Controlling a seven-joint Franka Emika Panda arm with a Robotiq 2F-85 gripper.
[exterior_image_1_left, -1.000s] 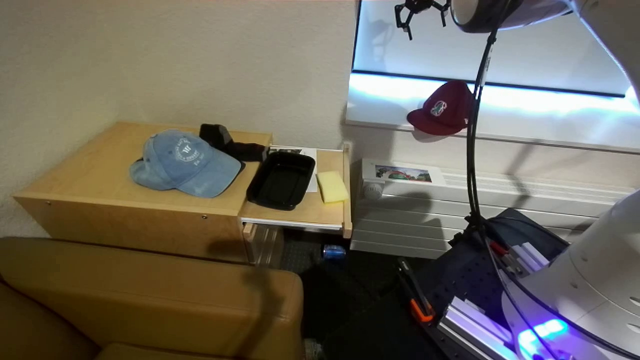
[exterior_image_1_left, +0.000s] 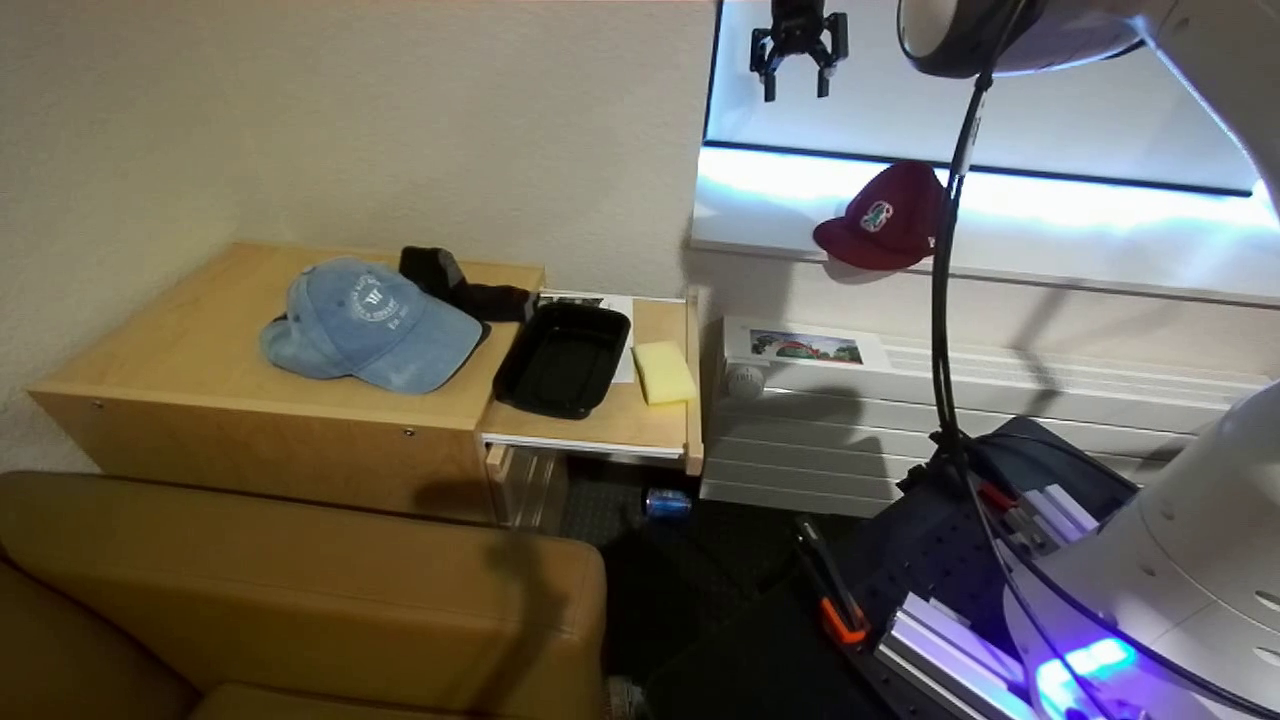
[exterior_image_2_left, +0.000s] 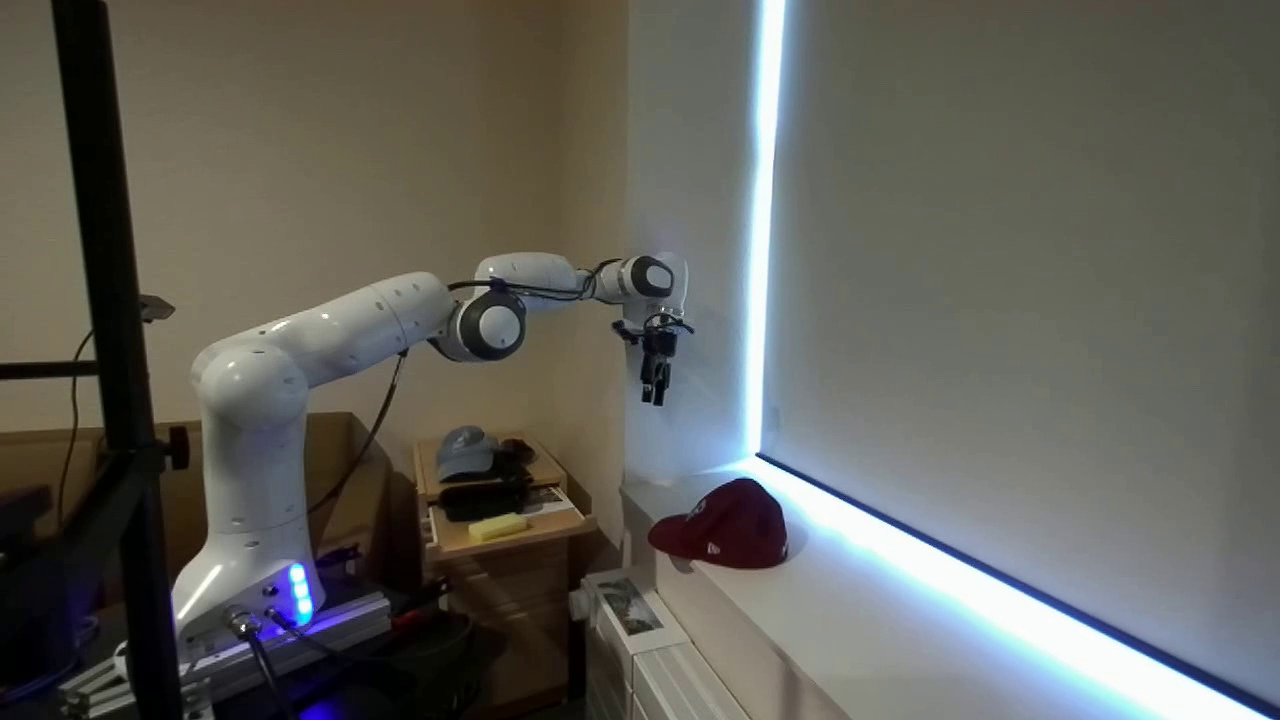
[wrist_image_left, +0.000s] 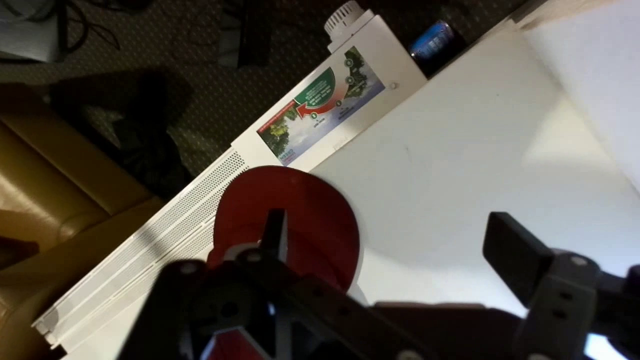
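My gripper (exterior_image_1_left: 797, 89) hangs in the air in front of the window blind, fingers pointing down and apart. Below it a dark red cap (exterior_image_1_left: 894, 218) rests on the white windowsill, its brim toward the sill's edge. From the other side, the gripper (exterior_image_2_left: 654, 396) is well above the cap (exterior_image_2_left: 734, 524) and slightly to its left. In the wrist view the red brim (wrist_image_left: 288, 210) shows behind the left finger; the fingers stand wide with nothing between them, and the gripper hides part of the cap.
A blue cap (exterior_image_1_left: 366, 322) and dark socks (exterior_image_1_left: 462, 286) lie on the wooden cabinet. A black tray (exterior_image_1_left: 564, 358) and a yellow sponge (exterior_image_1_left: 665, 373) sit in the open drawer. The radiator (exterior_image_1_left: 792, 444) stands under the sill, which has free room around the cap.
My gripper has moved left and somewhat lower in exterior view 1, turning from a tilted pose to pointing straight down. The cap and other objects have stayed put.
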